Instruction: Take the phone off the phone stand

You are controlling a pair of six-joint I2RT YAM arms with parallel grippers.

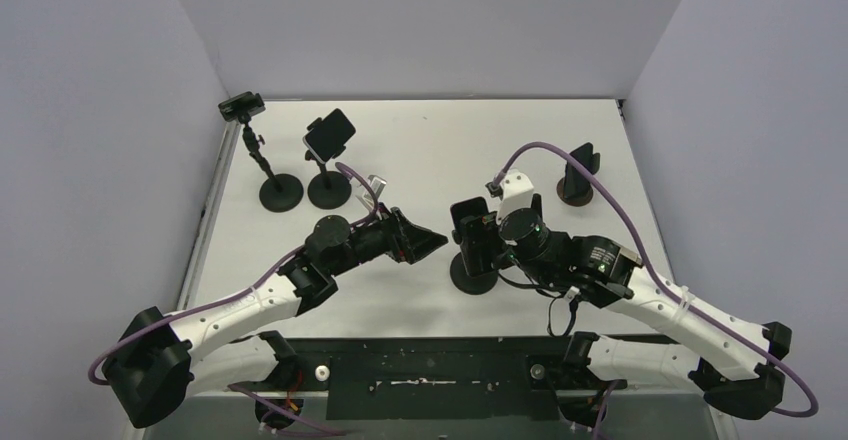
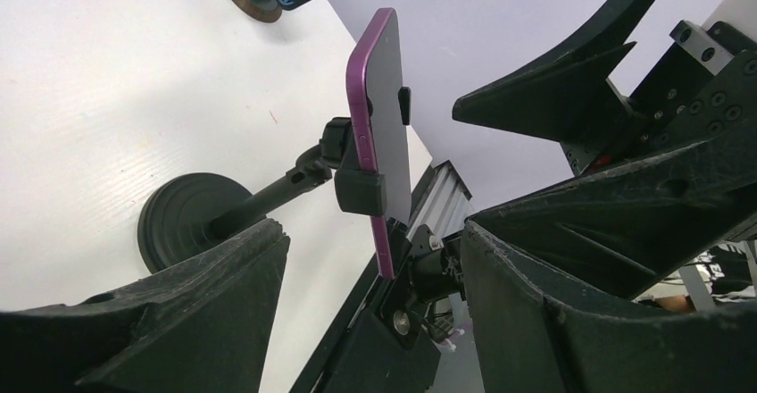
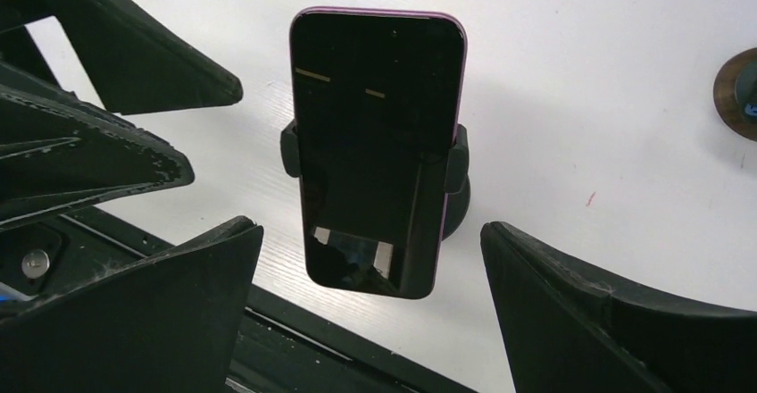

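Note:
The phone (image 3: 375,152) has a dark screen and a purple edge. It stands tilted in the clamp of a black stand (image 2: 192,219) on the white table. My right gripper is open, its fingers spread wider than the phone, with space showing on both sides. From above, the right gripper hides part of the phone (image 1: 466,210). My left gripper (image 1: 440,239) is just left of the phone, its fingers (image 2: 214,281) apart and nothing gripped. In the left wrist view, the phone rises edge-on beyond the gap between these fingers.
Two more stands (image 1: 281,192) (image 1: 329,189) occupy the table's left side, the nearer one bearing a phone (image 1: 329,135). Another stand (image 1: 577,182) is at the right. Both grippers are close together around the middle stand. The back centre is clear.

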